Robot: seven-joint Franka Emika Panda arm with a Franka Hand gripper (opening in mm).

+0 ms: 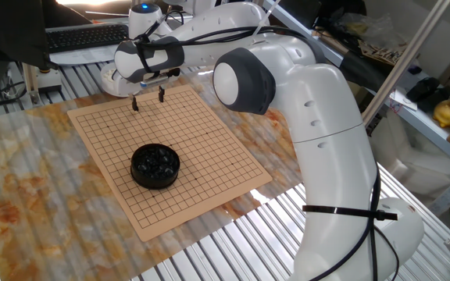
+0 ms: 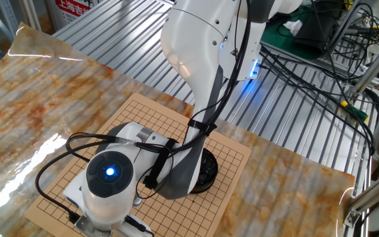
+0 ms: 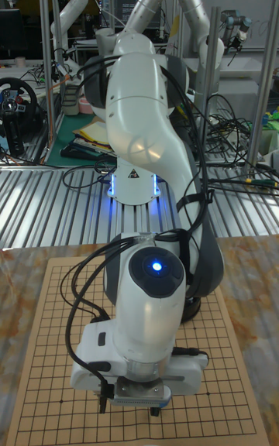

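A wooden board with a printed grid (image 1: 209, 168) lies flat on the marbled sheet. On it stands a round black bowl (image 1: 155, 166) full of glossy dark pieces. The arm partly covers the same bowl (image 2: 207, 174) in the second view, and only an edge of it shows in the third. My gripper (image 1: 148, 100) is open above the board's far end, well away from the bowl, its two dark fingers apart and nothing visible between them. From the front, the fingertips (image 3: 102, 405) hang over the grid; the wrist hides much of the gripper.
The marbled sheet (image 1: 33, 187) is clear to the left of the board. Behind the board, a keyboard (image 1: 88, 37) lies by a dark monitor. Slatted metal table (image 2: 124, 49) surrounds the arm's base, with loose cables (image 2: 321, 99) to one side.
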